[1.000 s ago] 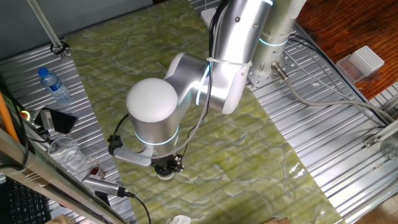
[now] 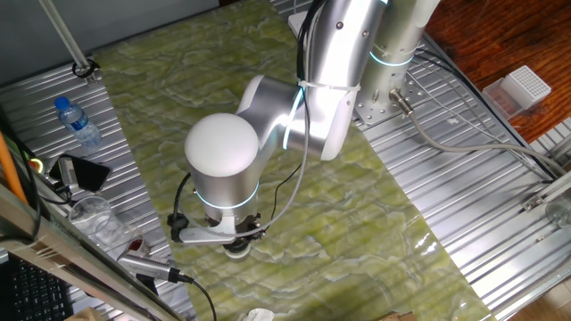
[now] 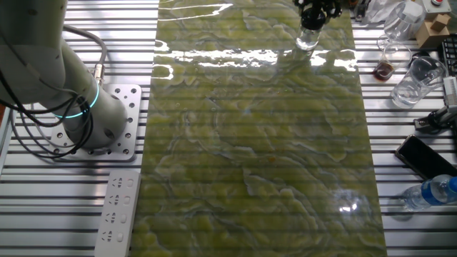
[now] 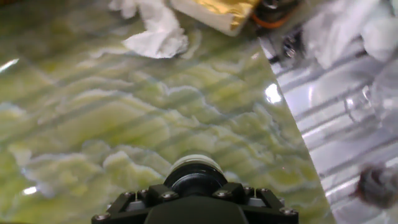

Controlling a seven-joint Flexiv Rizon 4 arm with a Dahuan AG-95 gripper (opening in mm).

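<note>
My gripper [image 3: 319,10] points down over the green marbled mat, near the mat's edge. Directly below it is a small clear glass-like vessel [image 3: 308,37], its upper part covered by the gripper. The wrist view shows a pale curved rim [image 4: 196,160] of a round thing just beyond the black gripper body, with a dark round part in front of it. My fingertips are hidden there, and whether they are closed around the vessel cannot be made out. In exterior view 1 a pale round edge [image 2: 238,252] shows under the gripper.
Beside the mat lie a water bottle [image 2: 78,123], a phone [image 3: 426,158] and clear glasses [image 3: 418,82]. White crumpled tissue [image 4: 158,34] and a gold-topped box [image 4: 217,12] lie ahead in the wrist view. Most of the mat [image 3: 250,143] is clear.
The wrist has turned, and its side bracket has swung toward the bottom of exterior view 1 and slightly right. The arm's end has shifted slightly right; the pale round edge beneath has barely moved.
</note>
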